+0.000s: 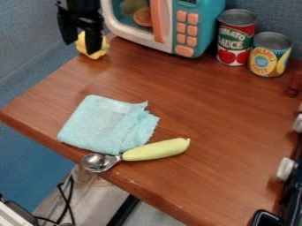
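Note:
My black gripper (81, 33) is at the top left, over a yellow object (92, 47) at the back left corner of the table. Its fingers overlap that object in this view, so whether they are open or hold it cannot be made out. A light blue cloth (104, 121) lies near the front left edge. Beside it lies a metal spoon with a pale yellow-green handle.
A toy microwave (188, 26) stands at the back, with a tomato sauce can (235, 40) and a second can (269, 57) to its right. Black equipment (285, 185) is along the right side. The table's middle (207, 110) is clear.

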